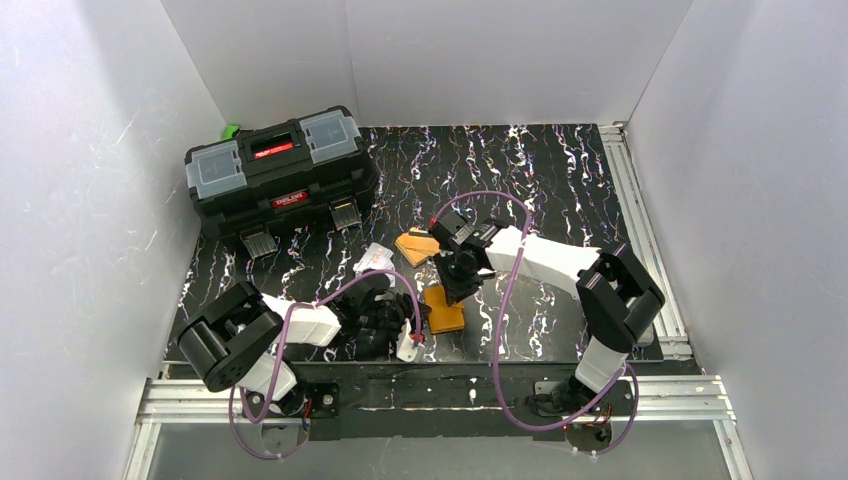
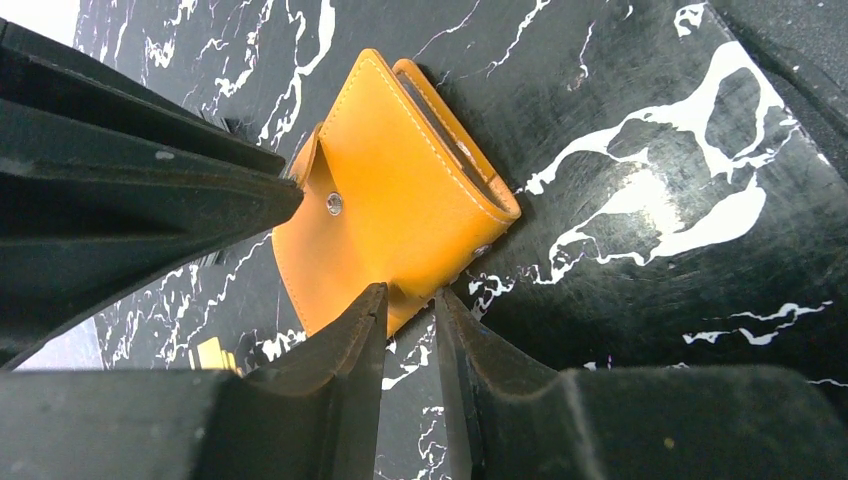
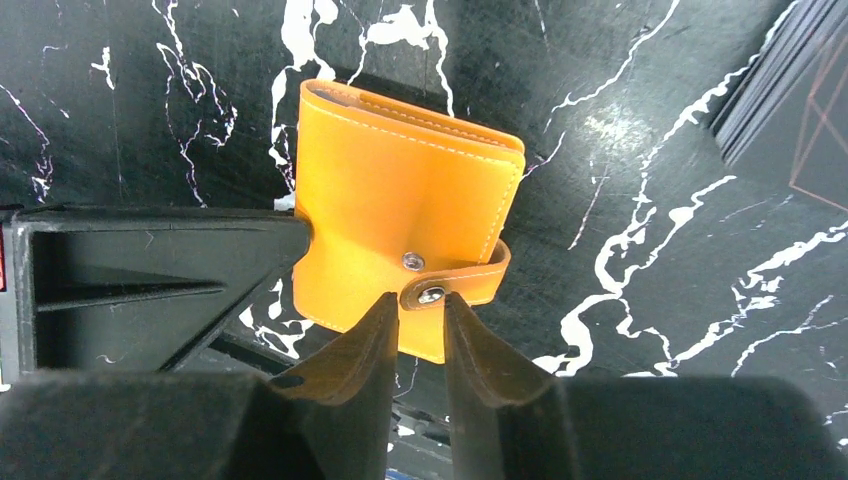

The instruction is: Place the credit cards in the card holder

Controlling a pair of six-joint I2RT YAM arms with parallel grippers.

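The orange card holder (image 1: 445, 315) lies near the table's front edge, between my two grippers. Its folded body (image 2: 410, 175), with white stitching and a metal snap, shows a dark gap along the fold in the left wrist view. My left gripper is shut on the holder's edge. In the right wrist view a strap (image 3: 475, 282) with a snap stud reaches over the holder. My right gripper is part open, the strap's stud end at its fingertips; whether both fingers touch it is unclear. Whether cards sit inside cannot be made out.
Behind the holder lie an orange item with a dark strip (image 1: 416, 246) and pale card-like pieces (image 1: 376, 257). A black toolbox (image 1: 285, 170) fills the back left. A dark layered stack (image 3: 785, 90) shows at the right wrist view's edge. The back right is clear.
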